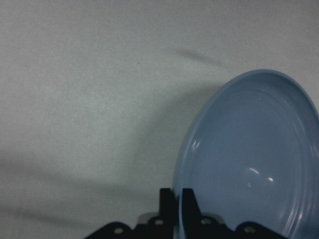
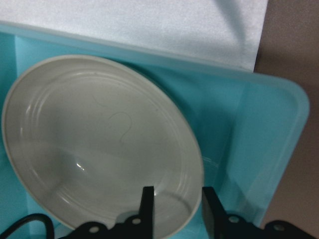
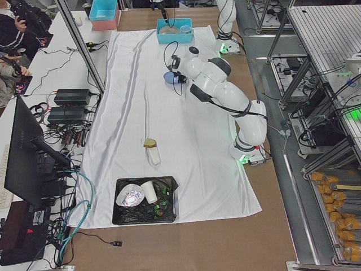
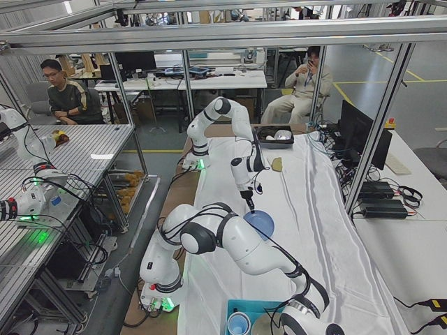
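A blue plate [image 4: 261, 223] is held by its rim at my left arm's end in the camera right view. In the left wrist view the plate [image 1: 249, 154] has its rim between the fingertips of my left gripper, which is closed on it. My right gripper stands open over a teal tub [image 2: 254, 129] holding a grey plate [image 2: 99, 139]; its fingers straddle the right edge of that plate from above, and whether they touch it is unclear. A blue cup [image 4: 239, 322] is also in the tub.
A black tray [image 3: 144, 213] with foil and a white cylinder sits at the near end in the camera left view. A yellow-topped pale item [image 3: 152, 155] lies mid-cloth. Cables and monitors line one side; the middle of the cloth is largely clear.
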